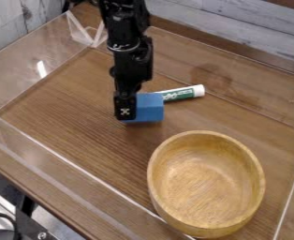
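The black arm reaches down from the top centre, its gripper [128,101] at the left part of a blue block [147,111] on the wooden table [62,131]. The fingers look closed on the block, though their tips are partly dark and hard to make out. Behind the block, to its right, lies a white tube with a green label [181,94].
A large light wooden bowl [206,183] occupies the lower right. The left and upper right of the table are bare. Clear plastic edging runs along the table's left side, with cables at the lower left corner.
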